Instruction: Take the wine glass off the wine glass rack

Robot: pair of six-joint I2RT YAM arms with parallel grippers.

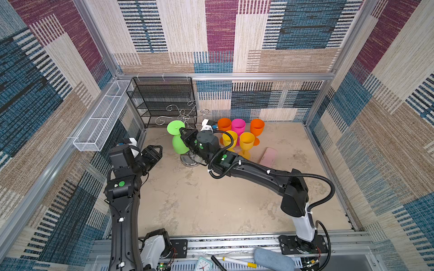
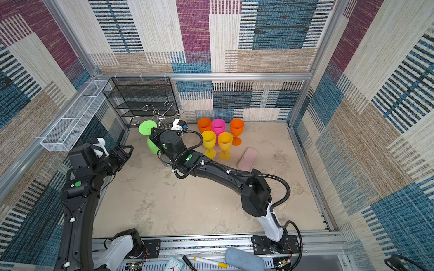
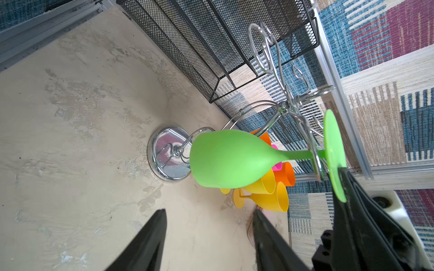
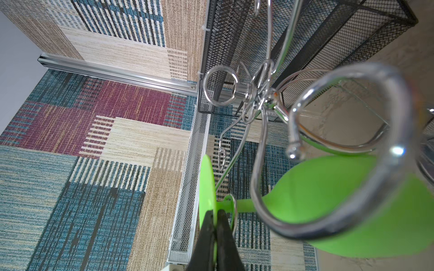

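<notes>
The green wine glass [image 1: 180, 143] hangs base up and tilted on the chrome rack, its stem inside a wire loop as the right wrist view shows. My right gripper is shut at the edge of the glass's base [image 4: 207, 180], which seems pinched between its fingertips. My left gripper stands open to the left of the glass, nothing between its fingers.
Several orange, pink and yellow glasses [image 1: 246, 141] stand right of the rack. A pink flat item [image 1: 268, 157] lies beside them. A black wire shelf [image 1: 160, 90] is behind, a white basket [image 1: 99, 117] on the left. The front table is clear.
</notes>
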